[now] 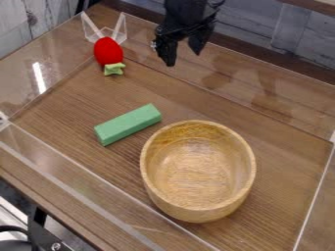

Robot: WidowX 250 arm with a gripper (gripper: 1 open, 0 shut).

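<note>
My black gripper (pixel 181 45) hangs at the top centre of the camera view, open, with nothing visible between its fingers, to the right of a red strawberry-like object (pixel 108 50) with a small green piece (pixel 114 69) at its lower end. A green bar (pixel 127 125) lies diagonally at centre left. A large round tan bowl (pixel 198 204) stands empty at the lower middle.
The wooden table (pixel 268 108) is clear at the upper right. Dark cables or parts sit at the lower-left corner, off the table's edge.
</note>
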